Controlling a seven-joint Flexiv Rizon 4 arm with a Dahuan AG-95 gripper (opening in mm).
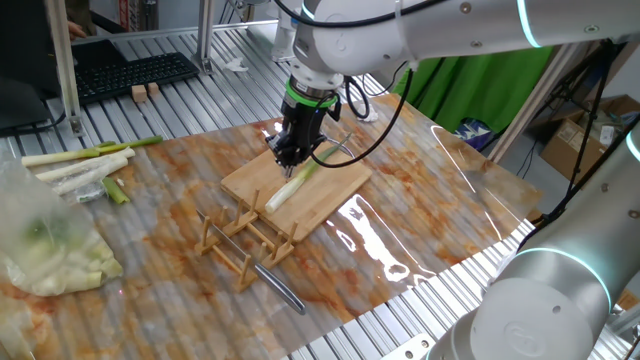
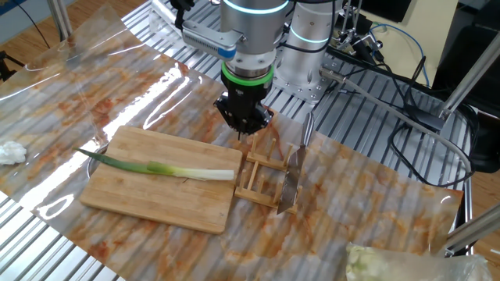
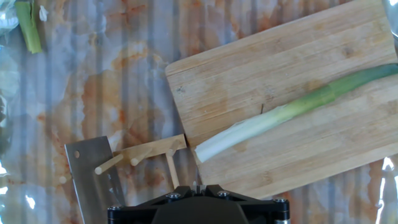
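Note:
A leek, white at one end and dark green at the other, lies across a wooden cutting board. Beside the board stands a wooden peg rack, and a cleaver-like knife rests on it with its handle sticking out past the rack. My gripper hangs above the table, pointing down, apart from board, rack and knife. In the wrist view its fingertips meet at the bottom edge, with nothing seen between them. That view shows the knife's blade and the leek's white end near the rack.
A clear plastic bag of cut leek pieces lies on the far side from the arm's base, with loose leeks near it. A keyboard and small wooden blocks sit behind. Marbled sheeting is bare around the rack.

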